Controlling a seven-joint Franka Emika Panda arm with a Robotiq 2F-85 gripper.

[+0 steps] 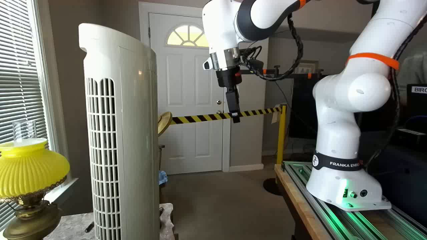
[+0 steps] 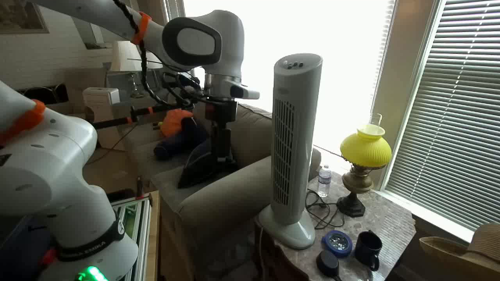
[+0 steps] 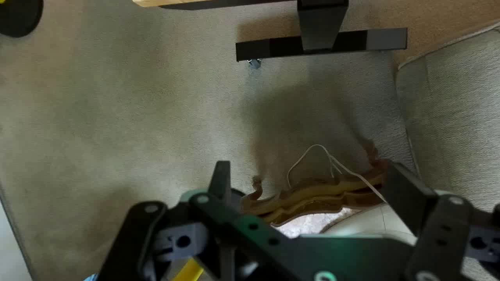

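My gripper is open, its two dark fingers wide apart with only floor and part of the side table visible between them. In exterior view 1 the gripper [image 1: 236, 119] points down in mid-air between the tower fan [image 1: 138, 132] and the arm's base. Exterior view 2 has the gripper [image 2: 221, 159] left of the white tower fan [image 2: 295, 140], apart from it, with the sofa behind. The fan stands upright on a stone-topped side table [image 2: 391, 224], its control buttons on the slanted top.
On the table are a yellow-shaded lamp [image 2: 365, 149], a water bottle [image 2: 324, 180], a blue-rimmed round object [image 2: 338, 243], a black mug [image 2: 368, 247] and a black round object [image 2: 327, 263]. A striped barrier [image 1: 208, 117] crosses behind. Carpet below the gripper is mostly clear.
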